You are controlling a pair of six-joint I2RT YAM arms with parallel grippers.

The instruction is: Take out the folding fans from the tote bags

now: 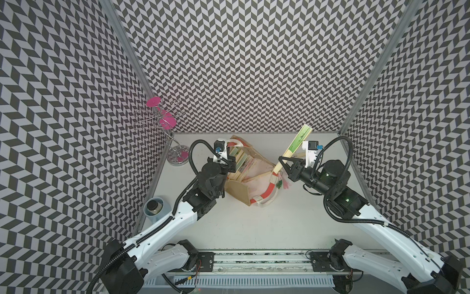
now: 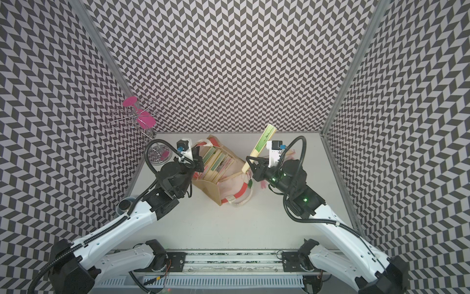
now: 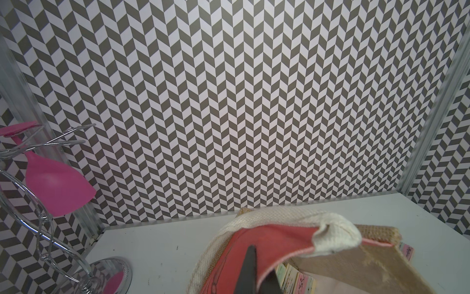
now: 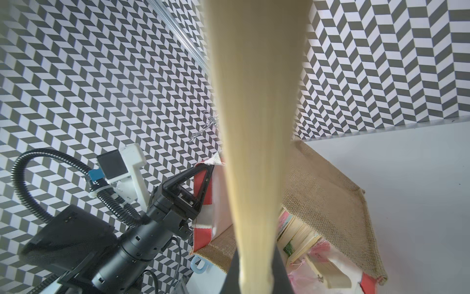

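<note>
A tan tote bag [image 1: 238, 192] with red-and-white handles lies open in mid-table. Several folding fans [image 2: 215, 164] sit side by side inside it. My left gripper is shut at the bag's left side, with the red lining [image 3: 274, 240] of its rim between the fingers. One pale wooden folding fan with a green label [image 1: 297, 141] is held tilted by my right gripper [image 1: 283, 162], over the bag's right edge. In the right wrist view the fan [image 4: 254, 147] rises blurred between the fingers and covers the middle of the picture.
At the left stands a chrome rack with a pink wine glass hung upside down [image 1: 168, 122]; a blue container [image 1: 156, 209] is nearer the front. Loose fans [image 2: 289, 154] lie right of the bag, mostly behind the right arm. The front of the table is clear.
</note>
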